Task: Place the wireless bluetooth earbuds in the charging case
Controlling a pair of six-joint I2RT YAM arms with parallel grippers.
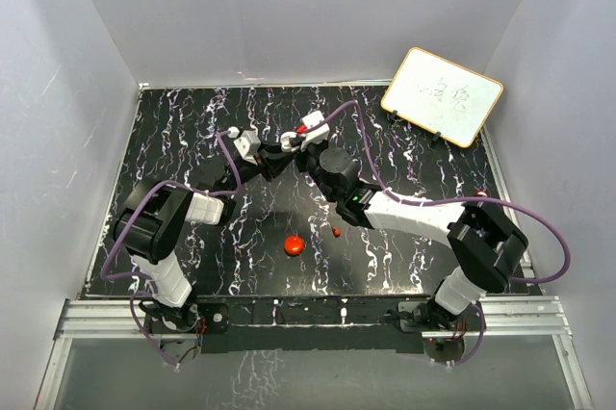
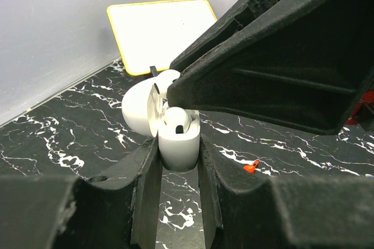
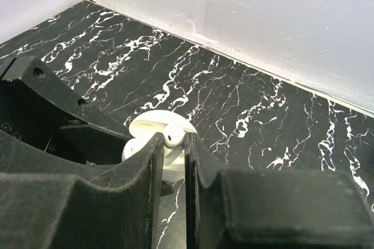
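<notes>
The white charging case (image 2: 179, 149) is held up with its lid (image 2: 137, 109) open, and my left gripper is shut on its body. A rounded white earbud part (image 2: 175, 118) shows in the case's near end. My right gripper is shut on a white earbud (image 3: 173, 135), right at the open case, with the lid (image 3: 158, 120) behind it. From the left wrist, the right gripper's dark fingers (image 2: 263, 62) cover part of the case opening. How deep the held earbud sits cannot be told. Both grippers meet near the table's back middle in the top view.
A red round object (image 1: 294, 245) and a small red-orange piece (image 1: 336, 232) lie on the black marbled table in front of the grippers. A yellow-framed whiteboard (image 1: 442, 96) stands at the back right. The table's front left area is clear.
</notes>
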